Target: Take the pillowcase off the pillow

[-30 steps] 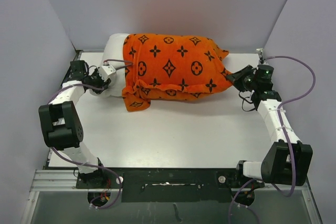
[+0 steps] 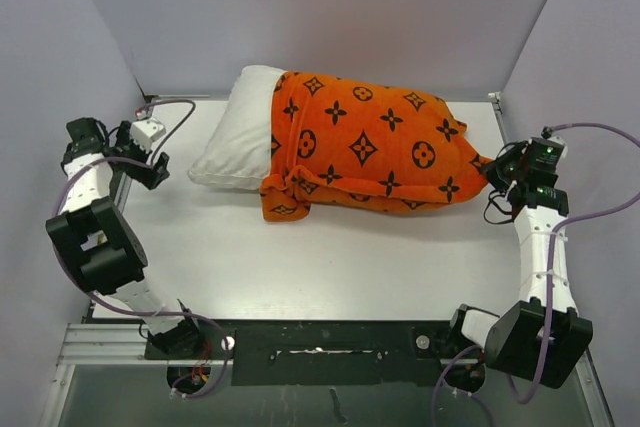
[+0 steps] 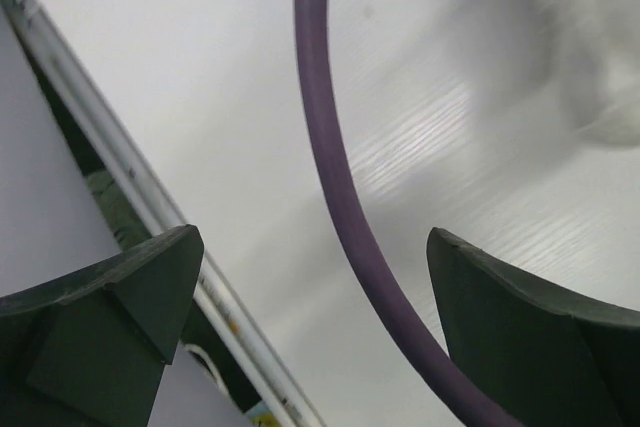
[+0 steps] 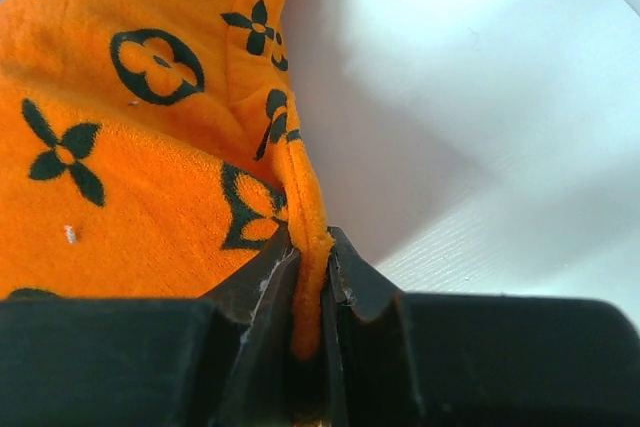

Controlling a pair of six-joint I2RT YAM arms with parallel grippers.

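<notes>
The orange patterned pillowcase [image 2: 355,147] covers most of the pillow, its white left end [image 2: 240,132] bare. My right gripper [image 2: 490,169] is shut on the case's right corner, pulling it into a narrow twist; in the right wrist view the orange cloth [image 4: 150,177] runs between the fingers. My left gripper [image 2: 155,157] stands open at the table's left edge, apart from the pillow, with a purple cable crossing the left wrist view between its fingers and blurred white fabric at upper right.
The white table [image 2: 320,267] is clear in front of the pillow. Walls stand close at the back, left and right.
My right gripper has moved right, drawing case and pillow rightward. My left gripper has left the white end of the pillow and moved to the left edge.
</notes>
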